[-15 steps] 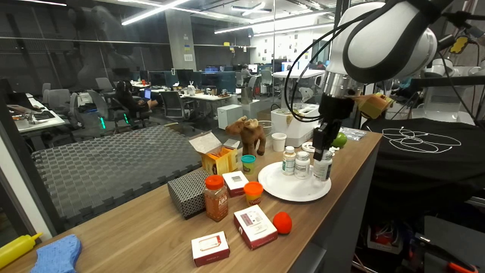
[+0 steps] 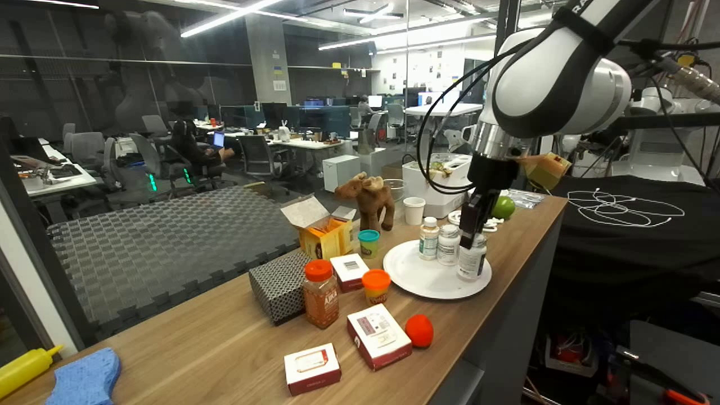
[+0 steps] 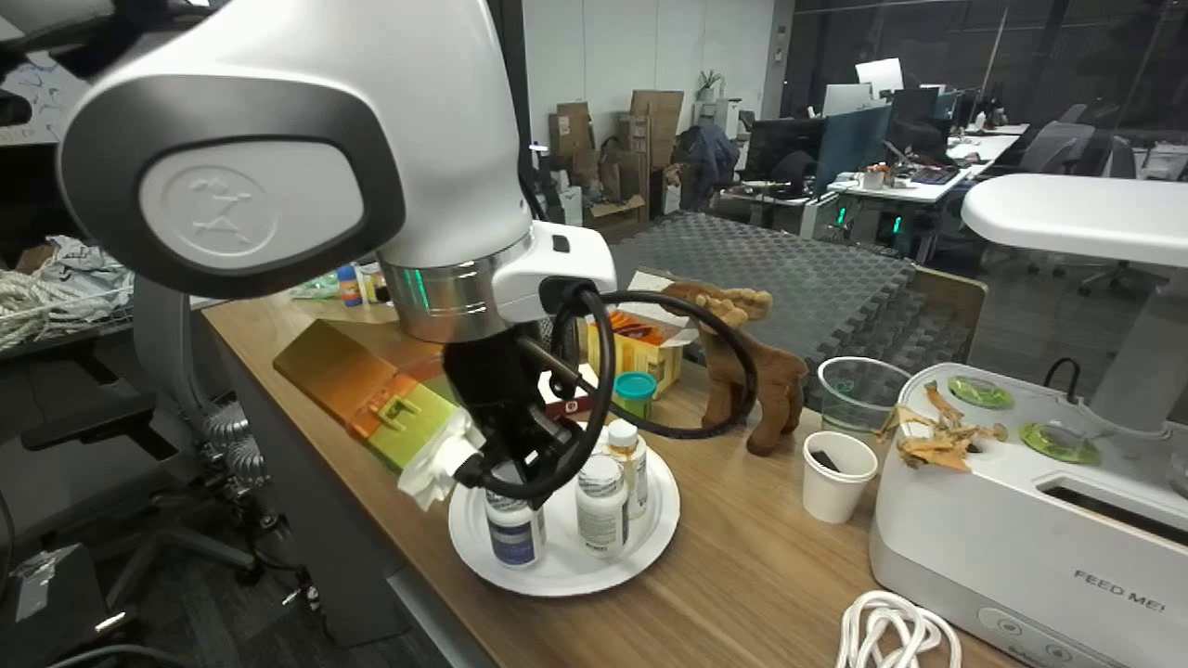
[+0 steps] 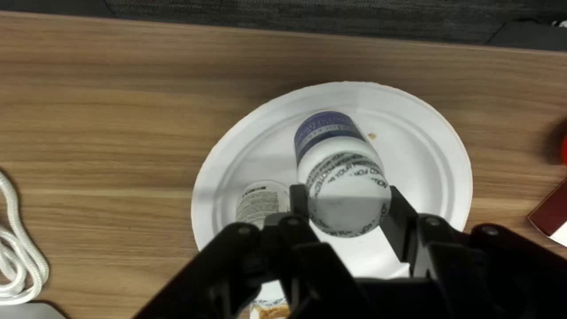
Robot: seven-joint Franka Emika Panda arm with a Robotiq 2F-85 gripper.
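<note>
A white bottle with a purple label (image 4: 328,133) is pinched at its cap by my gripper; the fingers are shut on it. In the second exterior view this bottle (image 3: 514,536) stands nearly upright over the near side of the white plate (image 3: 657,533). Whether its base touches the plate I cannot tell for sure. Two other white bottles are on the plate beside it: a middle one (image 2: 447,246) and one with a green label (image 2: 428,239). In the wrist view, my fingers partly cover those two.
An orange-lidded tub (image 2: 376,286), a red ball (image 2: 419,331) and small boxes (image 2: 379,336) lie on the near side of the plate. Beyond it stand a toy moose (image 2: 371,202), a paper cup (image 3: 837,479) and a white planter (image 3: 1002,557). The counter edge runs close by the plate.
The held bottle has come down and slightly left in the first exterior view, from above the plate's edge to over its surface. The other objects have stayed where they were.
</note>
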